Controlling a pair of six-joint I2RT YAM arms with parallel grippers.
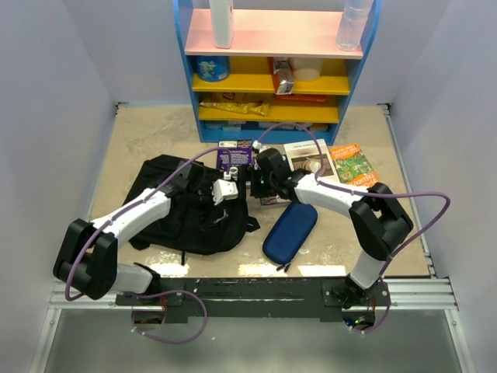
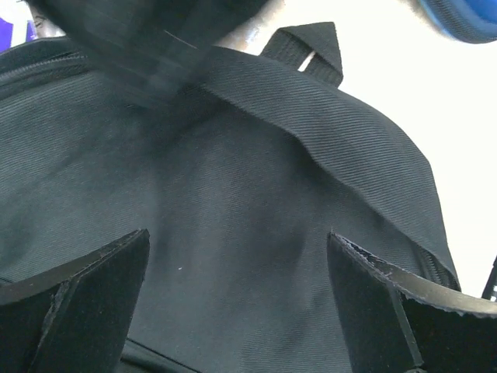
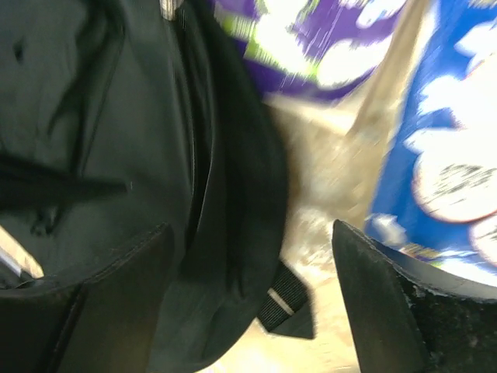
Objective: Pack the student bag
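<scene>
A black bag [image 1: 159,229] lies spread on the left of the table. My left gripper is over it, open, with only dark fabric below its fingers. My right gripper is over the bag's right edge and strap, its fingers apart; whether fabric lies between or just beneath them is unclear. A purple book [image 1: 234,149] lies behind the bag, and a blue flowered book [image 3: 431,194] to its right, partly under the right arm in the top view. A blue case [image 1: 290,233] lies at the front right.
A white-covered book [image 1: 303,148] and an orange-green book [image 1: 354,165] lie at the back right. A shelf unit [image 1: 272,109] with containers stands at the back. The table is clear at the far right front.
</scene>
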